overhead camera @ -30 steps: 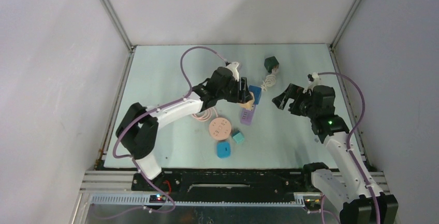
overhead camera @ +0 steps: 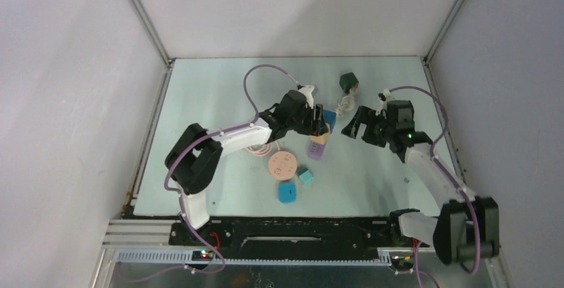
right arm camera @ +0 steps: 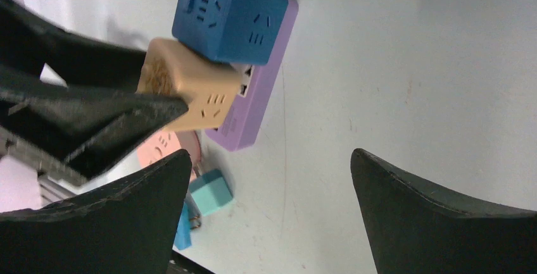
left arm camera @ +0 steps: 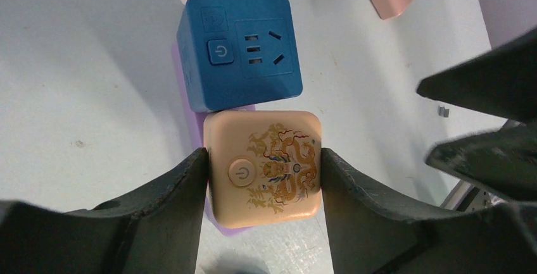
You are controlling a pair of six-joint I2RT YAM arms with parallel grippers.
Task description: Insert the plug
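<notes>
A peach cube plug (left arm camera: pixel 263 163) with a power button and dragon print is held between the fingers of my left gripper (overhead camera: pixel 318 126). It sits over a purple power strip (right arm camera: pixel 259 103), right against a blue cube socket (left arm camera: pixel 250 49) that is on the same strip. Whether the peach cube's pins are in the strip is hidden. My right gripper (overhead camera: pixel 361 122) stands open just to the right of the strip, nothing between its fingers; its dark fingers also show at the right of the left wrist view.
A pink round socket (overhead camera: pixel 282 165), a teal cube (overhead camera: pixel 306 176) and a blue block (overhead camera: pixel 286 193) lie toward the front. A dark green cube (overhead camera: pixel 348 80) with white cable sits at the back. The table right of the strip is clear except for a pink cube.
My right gripper has moved left, toward the strip.
</notes>
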